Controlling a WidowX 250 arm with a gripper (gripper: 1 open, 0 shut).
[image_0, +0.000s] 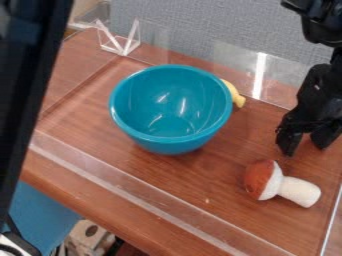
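Observation:
My black gripper (306, 128) is at the right, low over the wooden table (174, 210), its fingers open. Below it, a little to the left, a toy mushroom (278, 185) lies on its side, orange-red cap to the left and white stem to the right, apart from the fingers. A teal bowl (170, 108) stands at the centre-left, clear of the gripper.
A yellow object (234, 94) is partly hidden behind the bowl. A white wire-like piece (118, 40) sits at the back left. Clear panels line the table's edges. A black vertical shape covers the far left.

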